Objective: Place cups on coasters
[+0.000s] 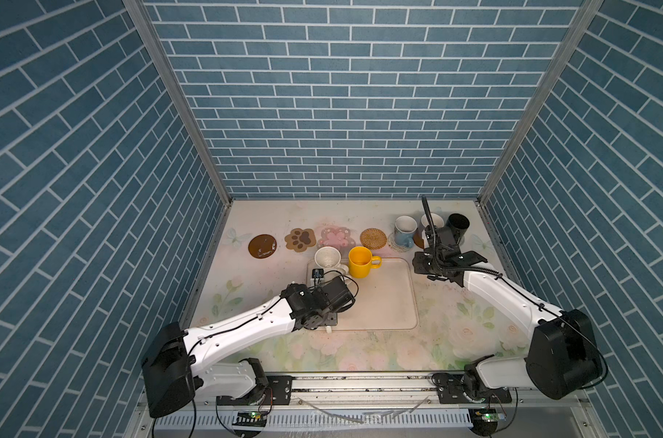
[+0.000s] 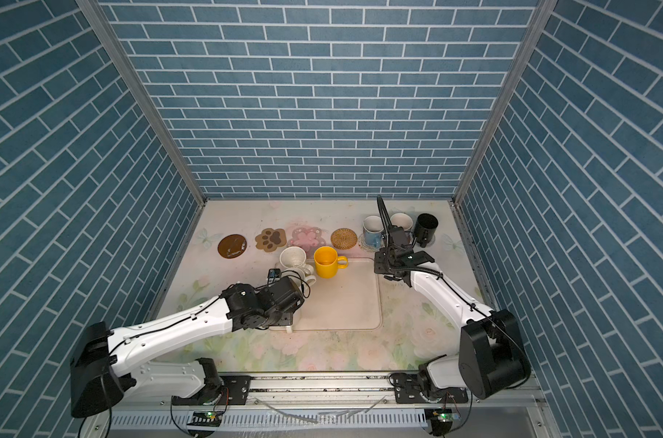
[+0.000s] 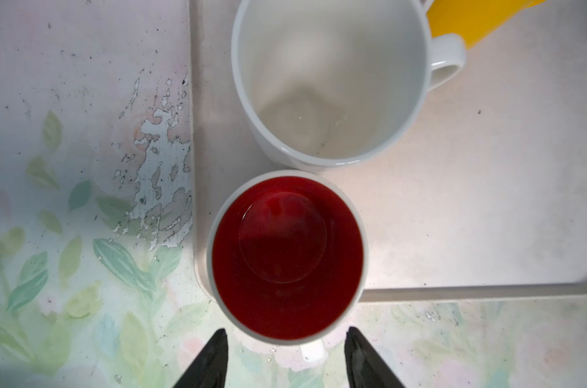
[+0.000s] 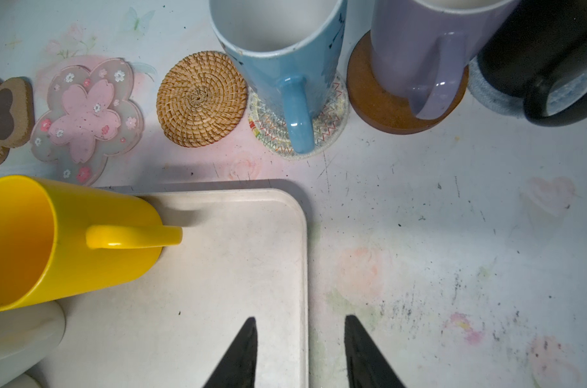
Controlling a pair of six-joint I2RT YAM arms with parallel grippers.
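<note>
My left gripper is open just over the near rim of the red-lined white cup, whose handle shows between the fingertips; a white mug stands beyond it on the tray. The yellow mug is also on the tray. My right gripper is open over the tray's right edge, holding nothing. Light blue, lilac and black mugs stand on coasters at the back right.
Free coasters lie behind the tray: woven, pink flower, paw and brown round. The tray's right part and the table at front right are clear.
</note>
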